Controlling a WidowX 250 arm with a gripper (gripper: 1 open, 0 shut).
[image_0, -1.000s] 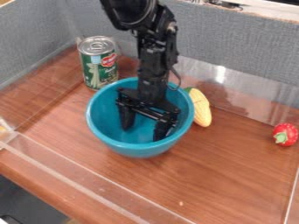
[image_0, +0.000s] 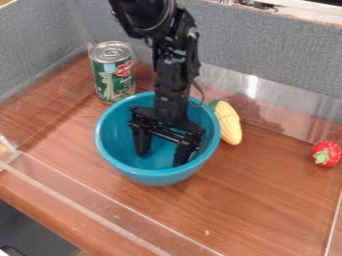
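My black gripper reaches down into a teal bowl on the wooden surface, its fingers apart inside the bowl. I see nothing clearly held between them, though the bottom of the bowl is partly hidden by the gripper.
A green can stands behind the bowl at the left. A yellow corn lies right of the bowl, a red strawberry at the far right. Grey padded walls border the back and left; the front right is clear.
The gripper has shifted very slightly, and the bowl with it; the other objects look the same.
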